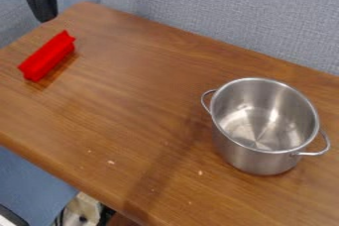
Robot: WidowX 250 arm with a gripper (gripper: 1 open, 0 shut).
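A red elongated block (48,55) lies diagonally on the wooden table near its left edge. My dark gripper (42,4) hangs at the top left, above and a little behind the block, apart from it; it looks shut, with nothing visible between its fingers. A steel pot (263,126) with two side handles stands upright on the right part of the table, and its visible interior is empty.
The middle of the wooden table (146,101) is clear. A grey padded wall (225,7) runs along the back, and the table's left edge drops to a blue surface at the lower left.
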